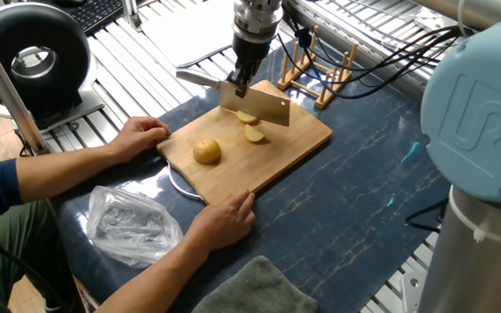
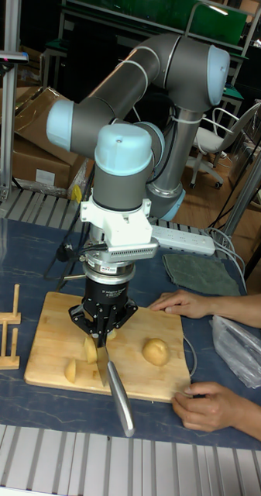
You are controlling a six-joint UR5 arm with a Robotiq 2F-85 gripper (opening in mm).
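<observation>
My gripper (image 1: 241, 89) is shut on a cleaver (image 1: 266, 106), gripping it near where the handle meets the broad metal blade. The blade stands on edge over the far part of the wooden cutting board (image 1: 272, 156); whether it touches the wood cannot be told. Just beside and partly behind it lies a cut potato piece (image 1: 246, 117), with another pale potato piece (image 1: 254, 134) in front. A larger brown potato (image 1: 206, 151) rests nearer the person. In the other exterior view, the knife handle (image 2: 120, 398) points toward the camera.
A person's hands (image 1: 222, 222) hold the board's near corners. A clear plastic bag (image 1: 133, 226) and a grey cloth (image 1: 257, 287) lie on the dark tabletop. Behind the board stands a wooden rack (image 1: 320, 74) with cables over it. The tabletop right of the board is free.
</observation>
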